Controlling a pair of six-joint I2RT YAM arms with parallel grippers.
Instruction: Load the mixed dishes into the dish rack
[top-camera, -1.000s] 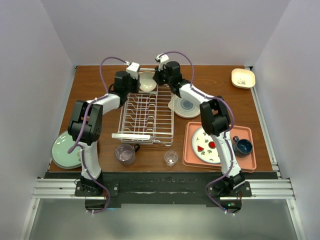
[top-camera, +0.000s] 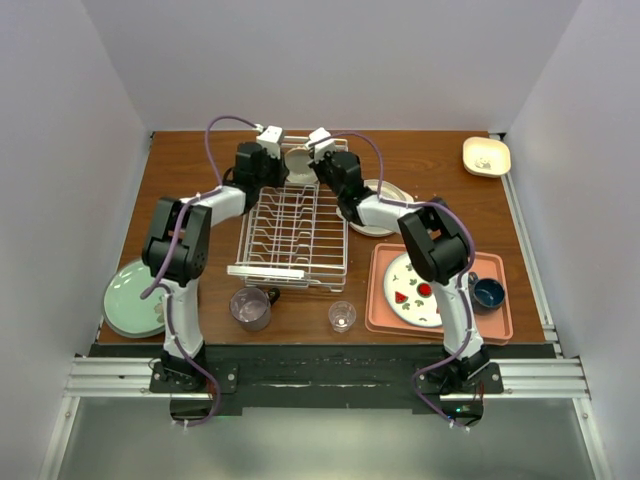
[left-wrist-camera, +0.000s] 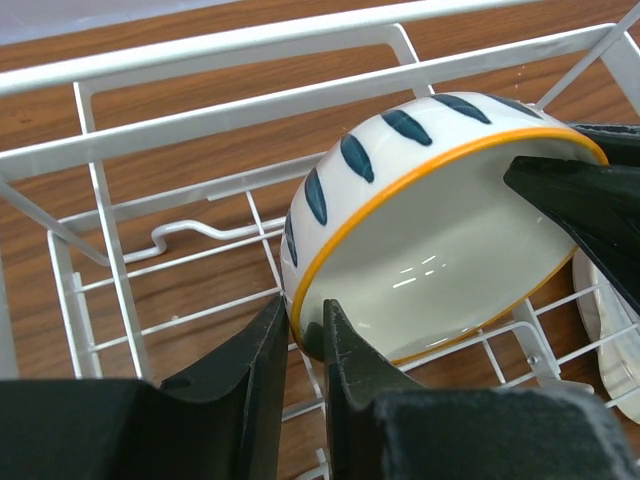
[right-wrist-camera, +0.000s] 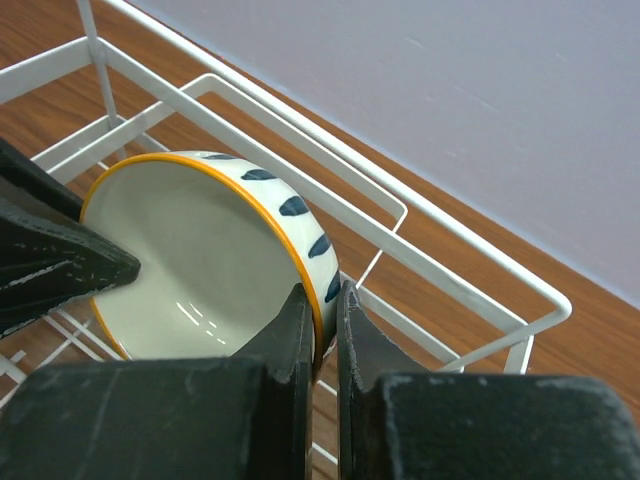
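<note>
A white bowl with an orange rim and blue leaf marks is held at the far end of the white wire dish rack. In the left wrist view the bowl is tipped onto its side, its inside facing the camera. My left gripper is shut on its rim. On the opposite side, my right gripper is shut on the rim of the same bowl. Rack wires run behind and beneath the bowl; whether it touches them cannot be told.
Plates lie right of the rack, partly under my right arm. A salmon tray holds a decorated plate and dark mug. Near the front are a glass mug, a glass and green plates. A square dish sits far right.
My right gripper has come a little toward the front and left, and my left gripper slightly right. Between them the bowl has tilted and shows narrower from above.
</note>
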